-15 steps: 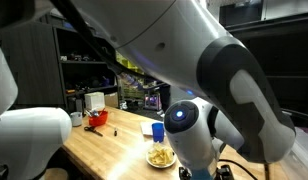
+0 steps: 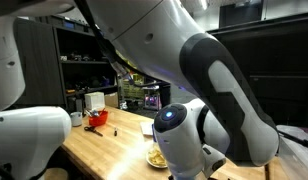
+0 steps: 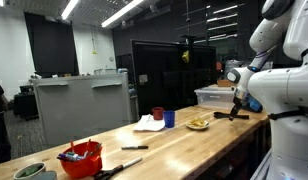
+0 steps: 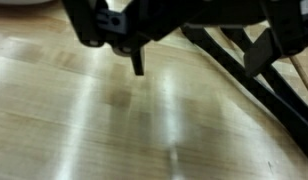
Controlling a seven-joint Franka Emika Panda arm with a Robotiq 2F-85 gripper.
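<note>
In the wrist view my gripper stands open, its two dark fingers wide apart with bare wood tabletop (image 4: pixel 114 130) between and beyond them. Two long black strips (image 4: pixel 269 98), perhaps parts of one utensil, run past the right finger; whether that finger touches them I cannot tell. Exterior view 2 has the white arm (image 3: pixel 252 82) reaching low over the table's right end, close to dark items (image 3: pixel 233 115). The arm's big white joints (image 2: pixel 179 135) fill the front of exterior view 1, where the fingers are hard to make out.
A plate of yellowish food (image 3: pixel 197 124) lies mid-table, with a blue cup (image 3: pixel 169 119) and a dark red cup (image 3: pixel 157 113) behind it. Nearer the left are a red bowl (image 3: pixel 81 160) and black-handled tools (image 3: pixel 118 168). A clear bin (image 3: pixel 216 97) stands at the back.
In exterior view 1 the arm's joints have shifted left and swung round. They now cover the blue cup and part of the plate, both seen more fully before.
</note>
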